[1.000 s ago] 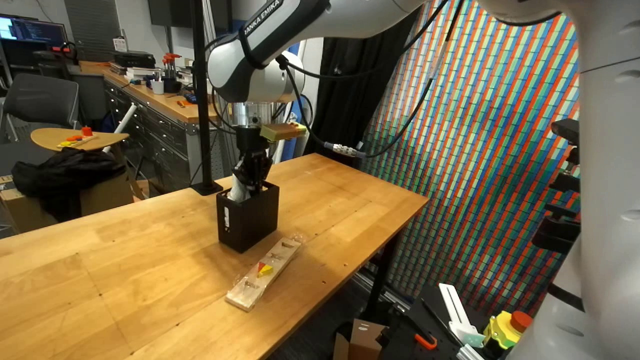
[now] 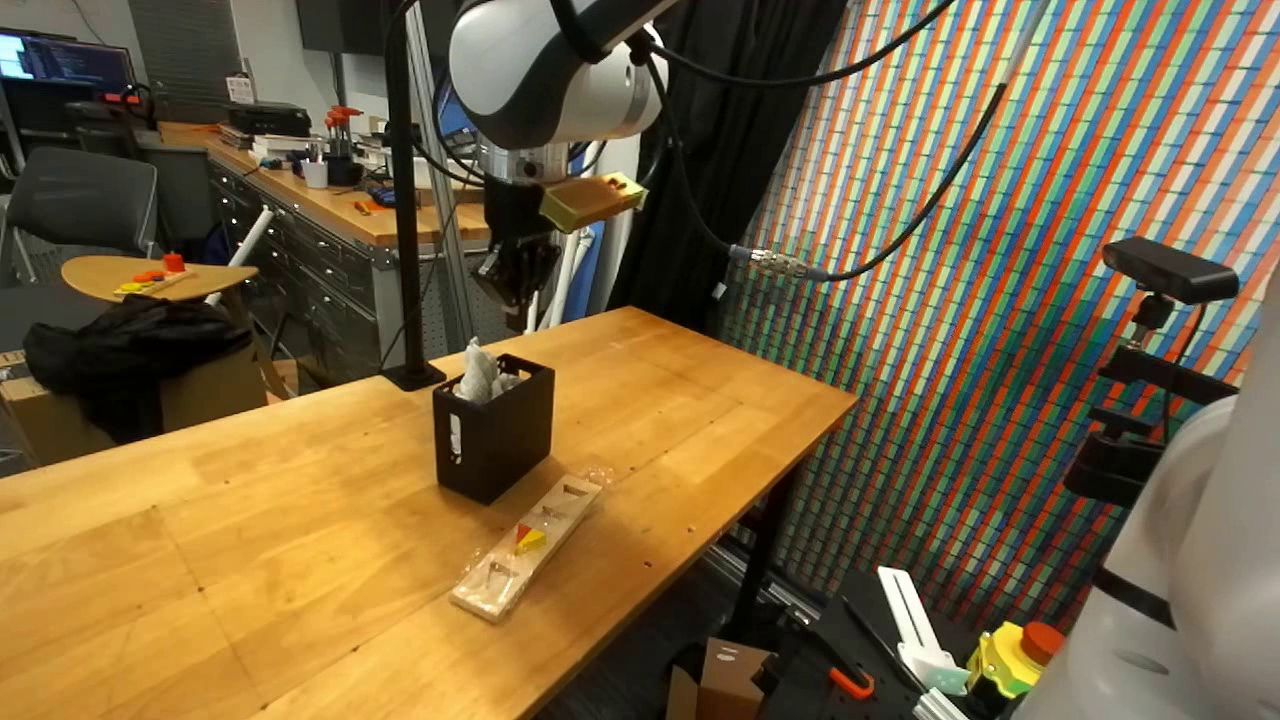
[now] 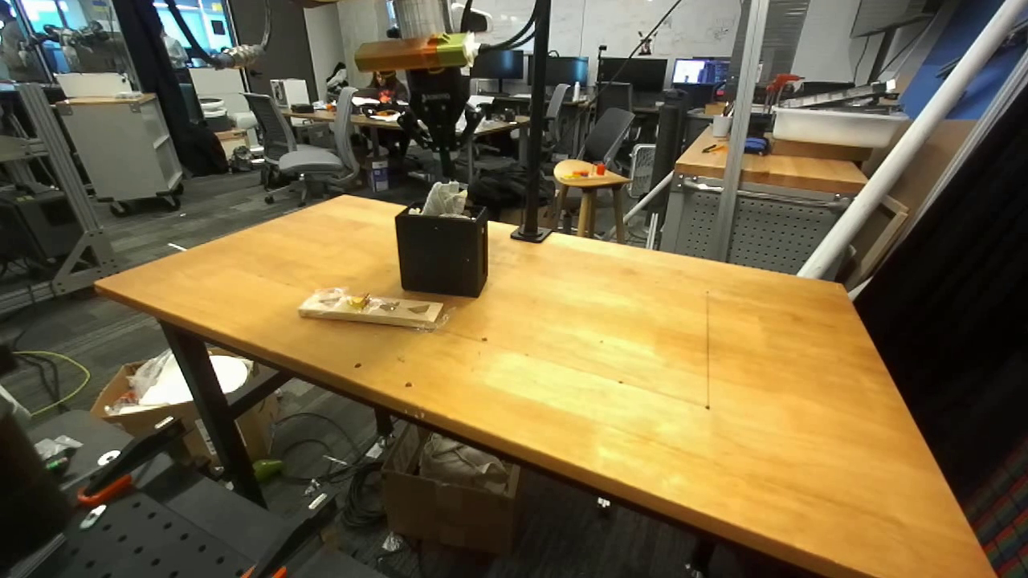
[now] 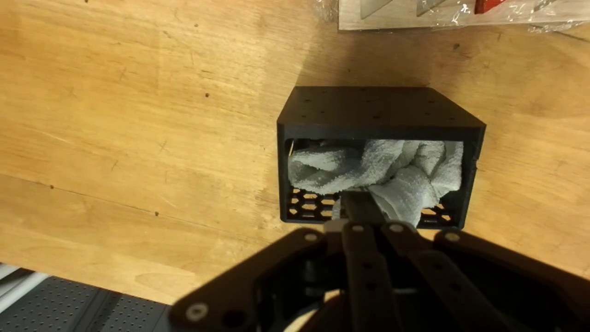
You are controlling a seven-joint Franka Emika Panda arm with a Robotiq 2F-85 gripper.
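A black box [image 2: 493, 434] stands upright on the wooden table, open at the top. A crumpled light grey cloth [image 4: 412, 185] lies inside it, and one end of that cloth [image 2: 479, 377] pokes above the rim. My gripper [image 2: 531, 319] hangs over the box, clear of the cloth, and is shut with nothing visible between its fingers. From the wrist view, the fingertips [image 4: 362, 205] cover part of the cloth and the box's near rim.
A wooden strip with triangular cut-outs in clear wrap [image 2: 528, 547] lies beside the box, holding a red and yellow piece. A black post [image 3: 532, 144] rises at the table's edge. Much of the tabletop [image 3: 617, 385] is bare.
My gripper was down at the box's opening by the cloth; now it has risen well above. The cloth remains in the box, which looks slightly shifted.
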